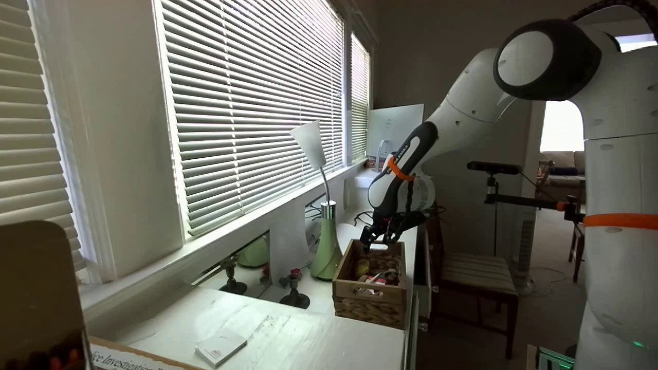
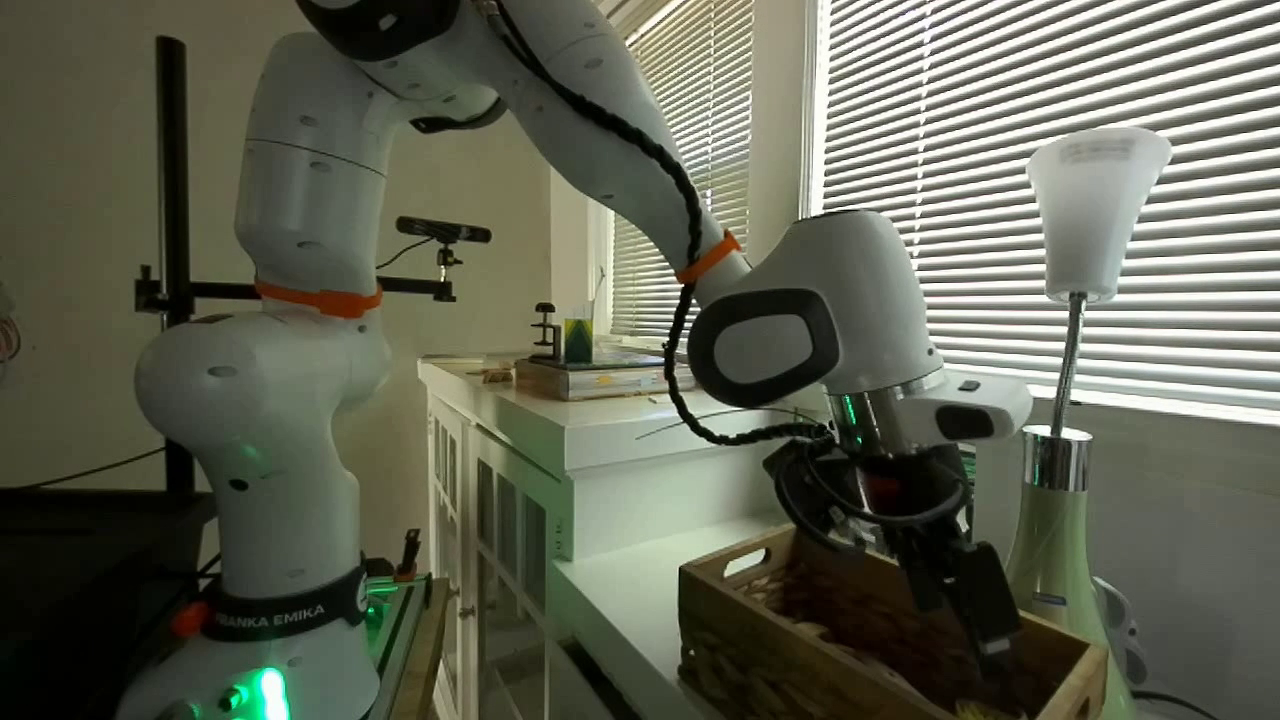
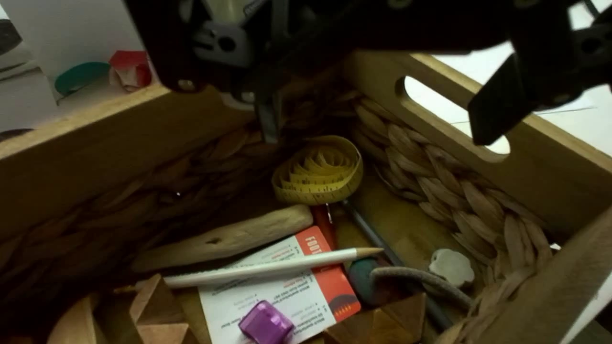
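Observation:
My gripper stands open, with its fingers wide apart and nothing between them. It is over the far end of a woven basket with a wooden rim (image 1: 374, 295); in exterior view 2 a fingertip (image 2: 993, 642) reaches below the rim's top. Inside the basket, a coiled yellow measuring tape (image 3: 318, 172) lies below the fingers near the far corner. Nearer are a wooden stick (image 3: 229, 238), a white pencil (image 3: 275, 264), a red-and-white card (image 3: 264, 304) and a purple gem-like piece (image 3: 266, 323). A pale flower-shaped piece (image 3: 452, 267) sits near the handle side.
A green lamp (image 1: 327, 246) stands close beside the basket on the window side. Candle holders (image 1: 294, 295) and a small white box (image 1: 220, 346) are on the counter. The basket's wooden walls and handle slot (image 3: 453, 114) surround the contents. The counter's front middle has the small white box on it.

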